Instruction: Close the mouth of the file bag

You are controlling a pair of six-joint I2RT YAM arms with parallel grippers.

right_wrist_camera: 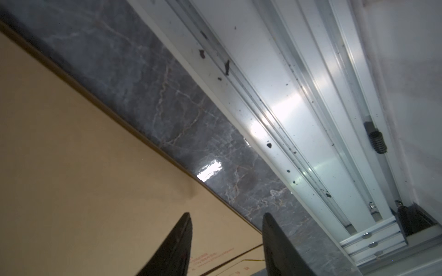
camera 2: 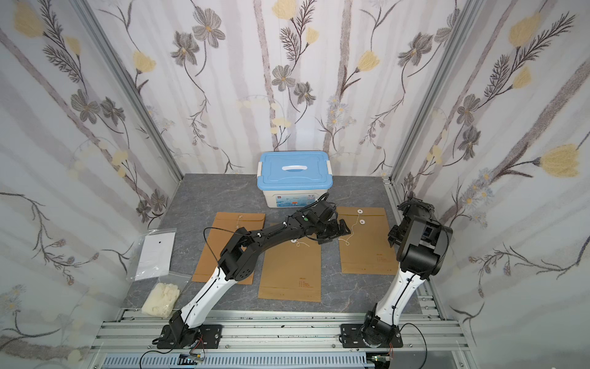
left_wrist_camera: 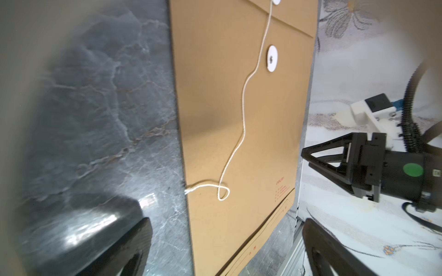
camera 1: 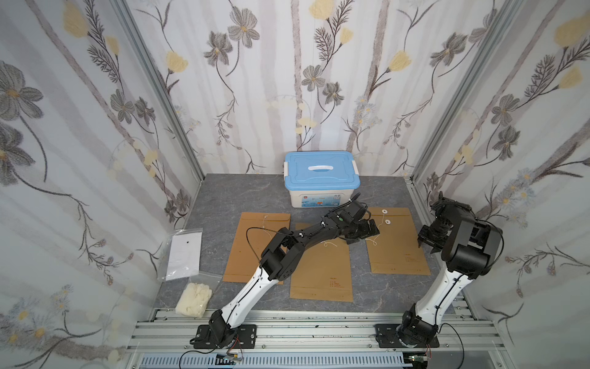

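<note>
Three brown file bags lie flat on the table: the right bag [camera 1: 399,246], the middle bag [camera 1: 320,270] and the left bag [camera 1: 245,246]. In the left wrist view the right bag has a white button [left_wrist_camera: 272,58] on its body, and a loose white string [left_wrist_camera: 243,105] trails down from a second button on the flap to the bag's side edge. My left gripper [camera 1: 368,236] stands open near that edge, holding nothing. At the bag's far right side, the right gripper is part open, with bag and table visible past its fingers [right_wrist_camera: 179,243].
A lidded blue and white storage box [camera 1: 320,175] stands at the back. At the left lie a clear packet with a white sheet [camera 1: 184,252] and a bag of pale material [camera 1: 195,298]. A metal rail [right_wrist_camera: 276,105] runs along the right edge.
</note>
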